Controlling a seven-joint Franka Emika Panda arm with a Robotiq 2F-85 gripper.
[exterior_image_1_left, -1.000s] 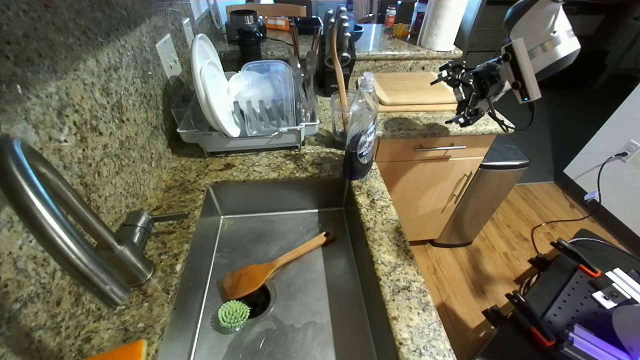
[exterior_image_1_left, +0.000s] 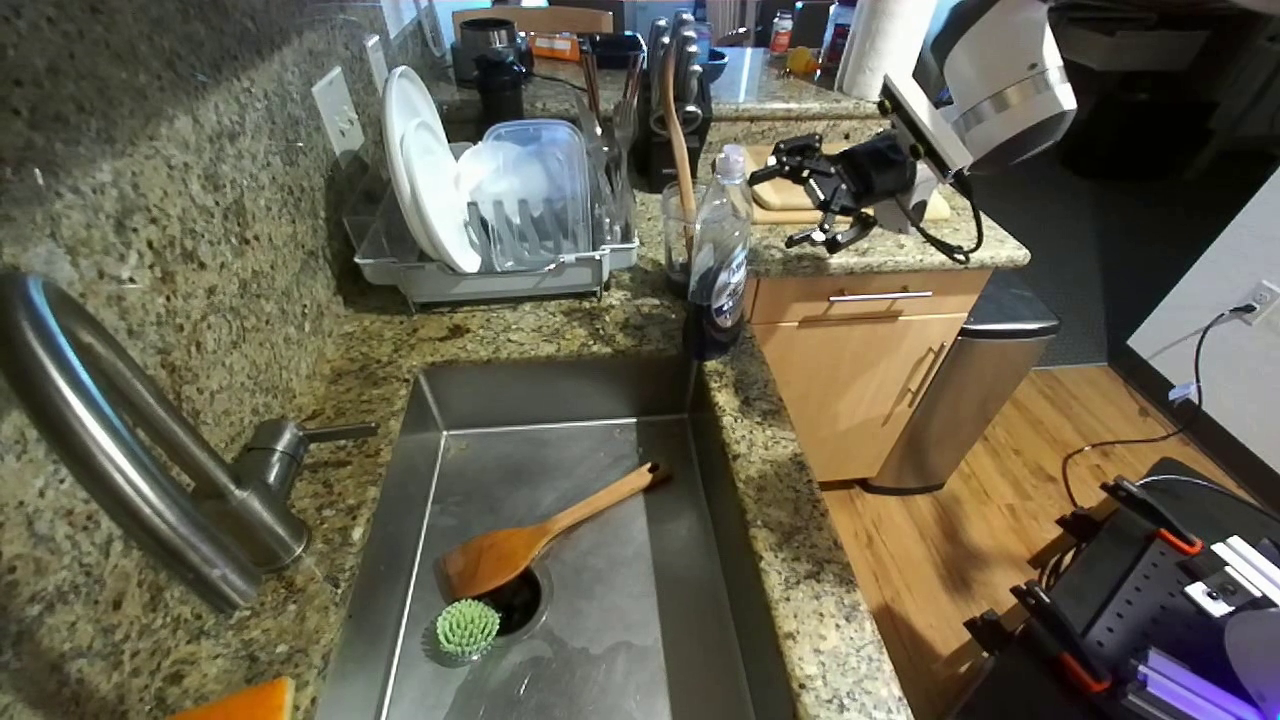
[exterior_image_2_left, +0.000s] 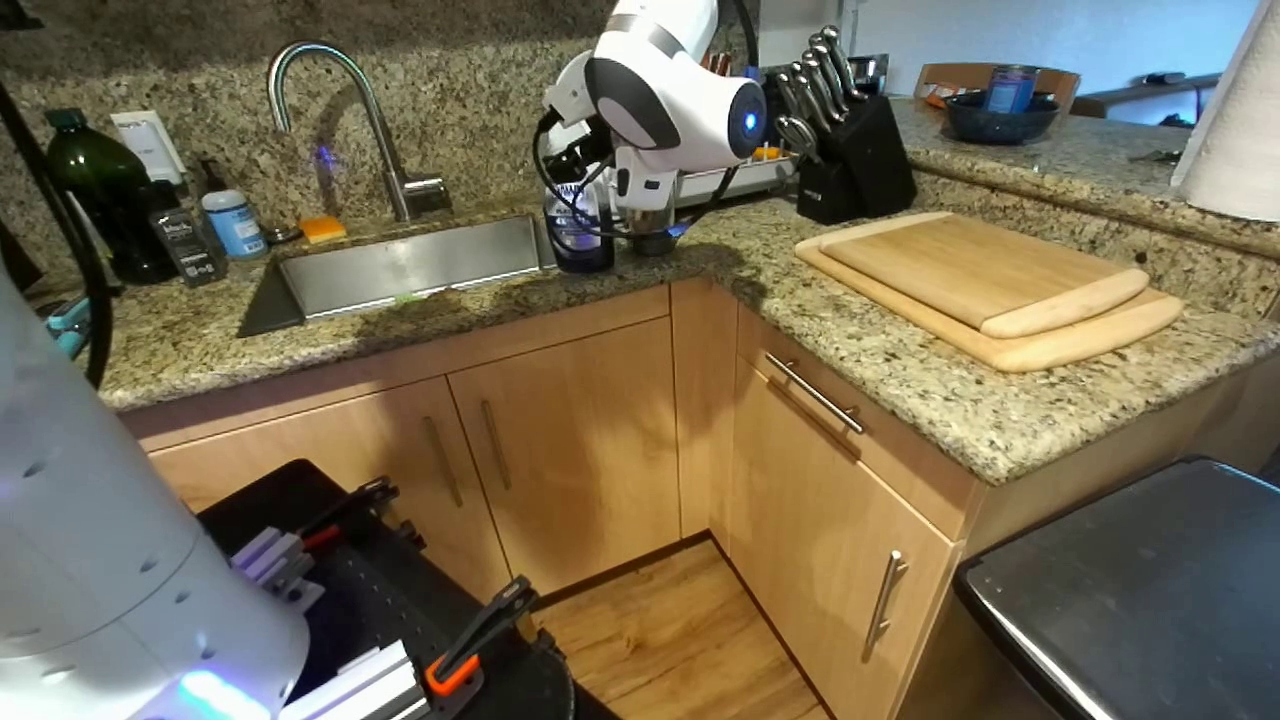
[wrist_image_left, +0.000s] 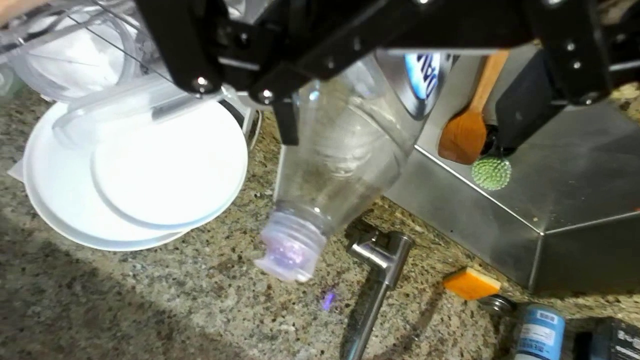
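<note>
A clear dish soap bottle (exterior_image_1_left: 722, 258) with dark blue liquid stands upright on the counter at the sink's far right corner. To its right, at the height of its upper part, my gripper (exterior_image_1_left: 787, 202) is open, with its fingertips pointing at the bottle and a small gap seeming to remain. Seen from the wrist, the bottle (wrist_image_left: 345, 144) spans the view between the spread fingers, its cap towards the bottom of the picture. The arm partly covers the bottle (exterior_image_2_left: 576, 228) in exterior view 2.
A wooden spatula (exterior_image_1_left: 504, 554) and a green scrubber (exterior_image_1_left: 467, 628) lie in the steel sink (exterior_image_1_left: 588, 600). The dish rack (exterior_image_1_left: 504, 283), a glass (exterior_image_1_left: 675, 228) with a wooden utensil and the knife block (exterior_image_2_left: 854, 162) stand near the bottle. Cutting boards (exterior_image_2_left: 1008, 288) lie on the right counter.
My open gripper has moved left, much closer to the bottle, and now covers part of the cutting boards in exterior view 1. The bottle stands nearly where it was.
</note>
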